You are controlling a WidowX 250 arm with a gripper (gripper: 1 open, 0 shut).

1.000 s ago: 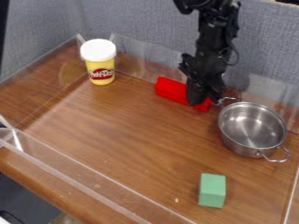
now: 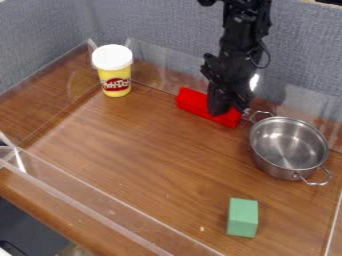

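The black gripper (image 2: 227, 95) hangs from the top at the back right, its fingertips low over a red block (image 2: 201, 106) lying against the back edge. Its fingers look close together, but the dark shape hides whether anything is between them. A steel pot (image 2: 287, 150) with two handles stands just right of the red block.
A Play-Doh tub (image 2: 112, 72) with a white lid stands at the back left. A green block (image 2: 243, 217) lies at the front right. The middle and left of the wooden table (image 2: 120, 160) are otherwise clear, bordered by transparent walls.
The gripper dipped lower over the red block and has since risen slightly and shifted a little left. The other objects look unmoved.
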